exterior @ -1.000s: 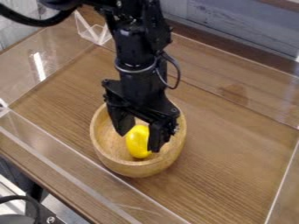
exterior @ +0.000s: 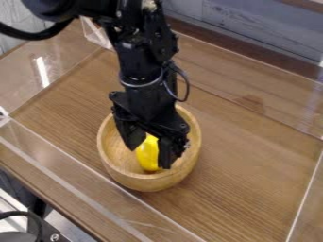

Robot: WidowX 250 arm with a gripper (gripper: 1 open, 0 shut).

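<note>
A yellow object [exterior: 147, 155] lies in a tan bowl [exterior: 124, 168] near the middle of the camera view. The black gripper [exterior: 149, 142] reaches down into the bowl from above, over and around the yellow object, partly covering it. Whether its fingers touch or hold the object is unclear, and how far they stand apart is hard to tell.
The wooden table [exterior: 246, 156] is bare to the right of the bowl, and a clear plastic object stands at the upper left. A pale wall runs along the back. A black cable lies at the lower left corner.
The gripper and arm have shifted only slightly around the bowl. The yellow object looks a little more covered by the gripper.
</note>
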